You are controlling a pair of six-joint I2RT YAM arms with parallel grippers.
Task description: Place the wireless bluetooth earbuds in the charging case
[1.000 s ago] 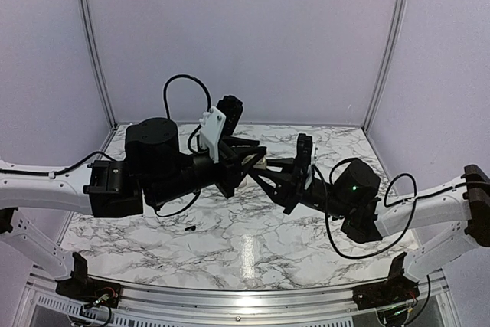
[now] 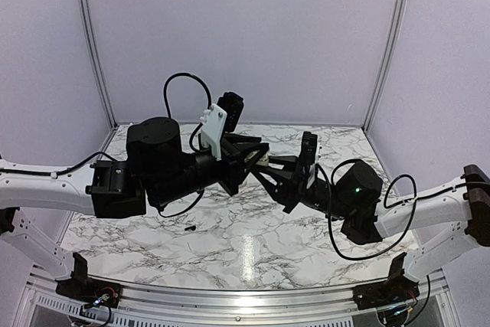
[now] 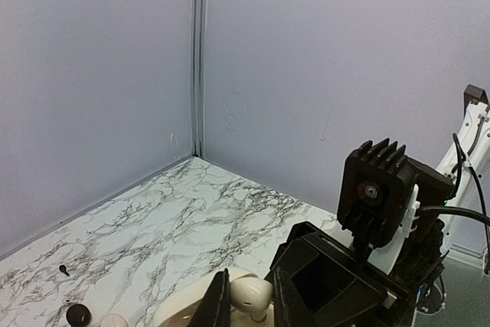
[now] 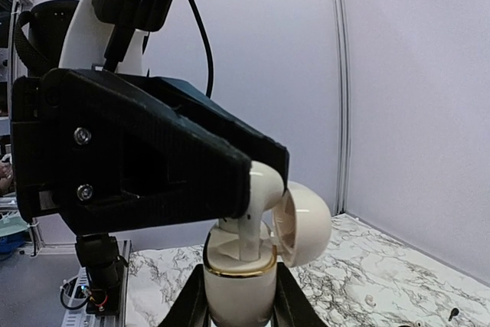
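Observation:
Both grippers meet in mid-air over the table. My left gripper (image 2: 253,155) is shut on a white earbud (image 3: 251,293), seen between its fingertips in the left wrist view. My right gripper is shut on the white charging case (image 4: 240,285), which has a gold rim and its rounded lid (image 4: 302,223) open. In the right wrist view the earbud's stem points down into the top of the case; how far it sits inside is unclear. In the top view the hands mostly hide both things.
The marble table (image 2: 247,250) is largely clear, with a small dark piece (image 2: 190,228) at the front left. The left wrist view also shows a black round object (image 3: 78,315) and a pale one (image 3: 114,321). Walls enclose the back and sides.
Both arms have shifted very slightly to the right in the top view, the hands still together with the case between them.

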